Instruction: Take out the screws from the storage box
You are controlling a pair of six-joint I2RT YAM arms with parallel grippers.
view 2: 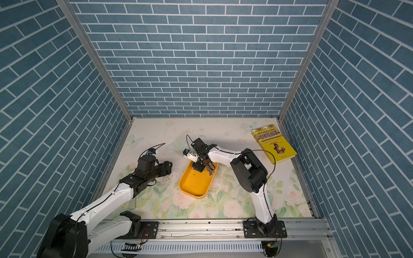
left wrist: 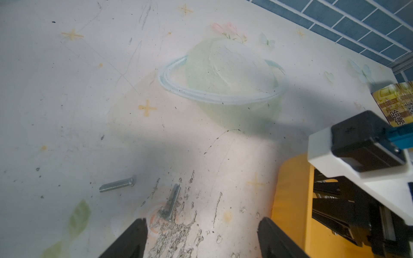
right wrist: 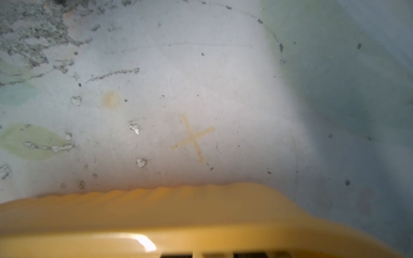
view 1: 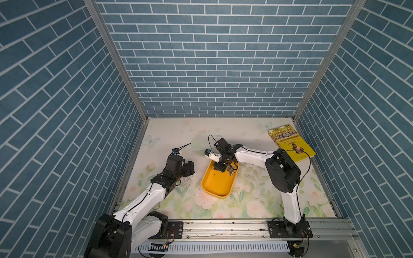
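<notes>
Grey screws (view 1: 230,170) lie in a cluster at the far right end of the yellow storage box (view 1: 217,190). My right gripper (view 1: 219,166) reaches down into that far end, left of the cluster. Two dark tips stand apart at the bottom edge of the right wrist view; what is between them is mostly cut off. On the table left of the box, the left wrist view shows one screw (left wrist: 117,185) and a second screw (left wrist: 172,202). Above the table near them hangs my left gripper, its fingers (left wrist: 133,240) apart with nothing held.
A yellow book (view 1: 292,142) lies at the far right of the table. The box's raised wall (right wrist: 150,210) fills the lower right wrist view. Behind the box, the table is clear, and along the front a pale object lies at the left, beside my left arm.
</notes>
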